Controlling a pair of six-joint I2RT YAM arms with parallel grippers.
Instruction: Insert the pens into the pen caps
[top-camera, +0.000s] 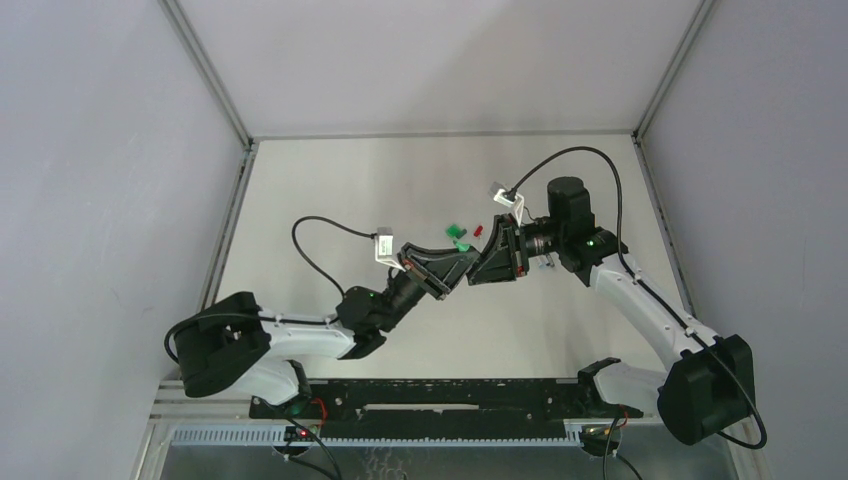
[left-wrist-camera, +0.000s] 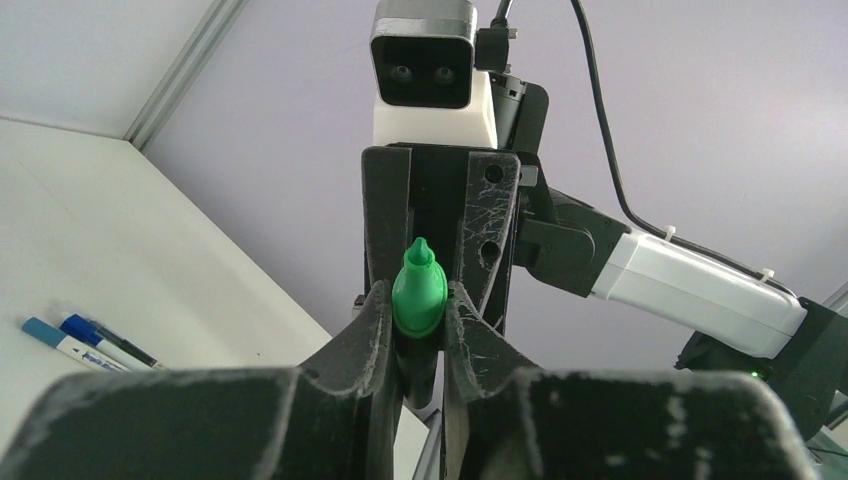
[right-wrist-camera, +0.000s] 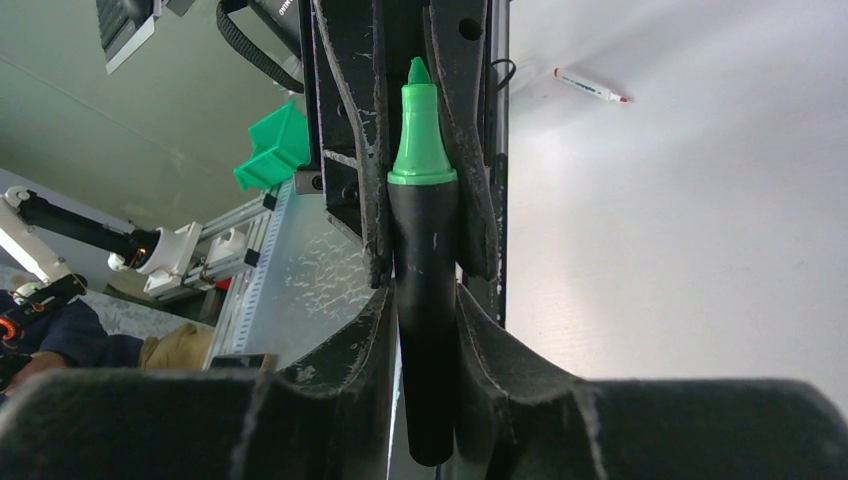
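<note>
A green-tipped marker with a black barrel stands between my two grippers, tip up. In the top view its green tip peeks out beside the left gripper. The right gripper meets it almost nose to nose. Seen from the left wrist, the left fingers lie close against both sides of the marker. From the right wrist, the right fingers flank the black barrel just as closely. Two blue-ended pens lie on the table.
Small green pieces and a red piece lie just behind the grippers. A red-tipped pen rests on the white table. Off the table is a green container. The table's left half is bare.
</note>
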